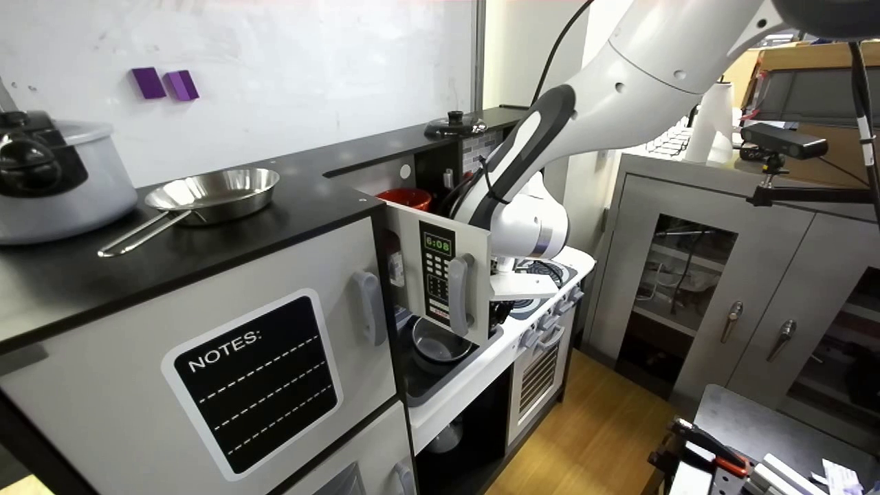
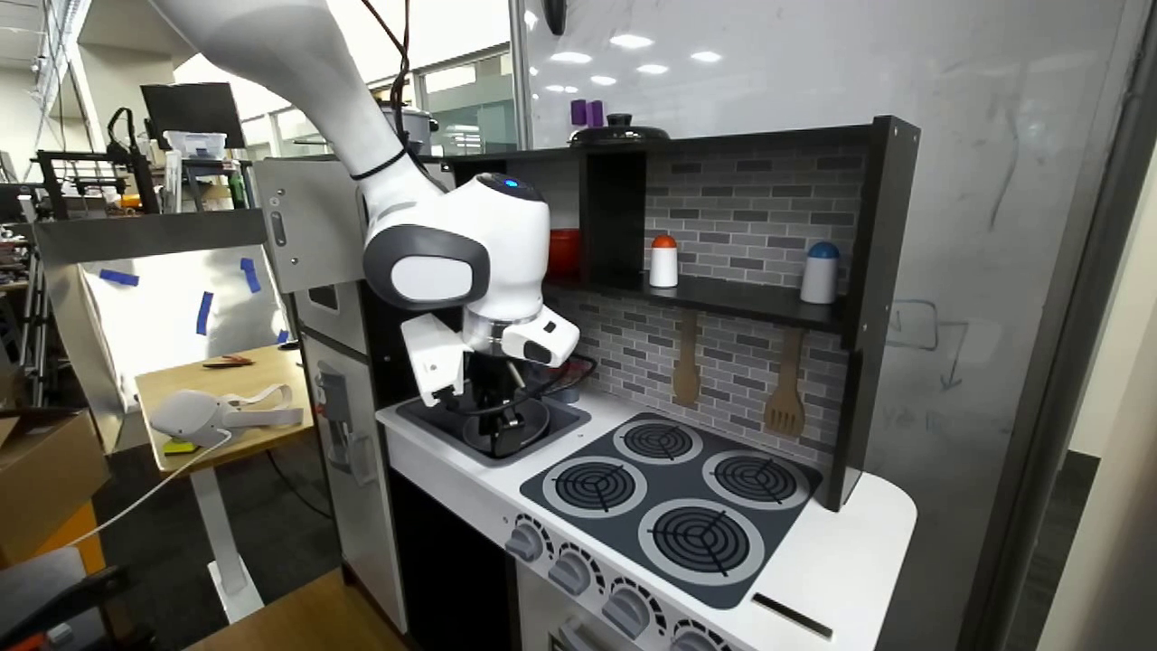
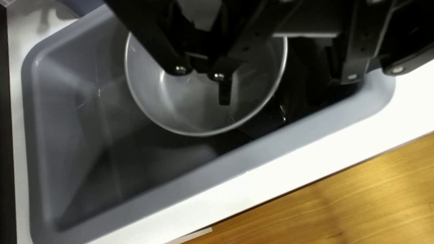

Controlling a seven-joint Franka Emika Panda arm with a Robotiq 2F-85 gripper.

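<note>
A grey pot with a bright metal rim sits in the grey sink basin, its open mouth facing up. My gripper is over the pot's side, fingers spread apart. One fingertip appears over the pot's inside, while the other finger lies beyond the rim on the right, dark against the sink. The rim runs between them; contact with it cannot be made out. In exterior view 1 the pot shows below the open microwave door, which hides most of the gripper. Exterior view 2 has the gripper low in the sink.
The sink's raised edge runs close beside the pot. The microwave door stands out near my hand. To the side lies the stove top, free of pots. A metal pan rests on the upper counter.
</note>
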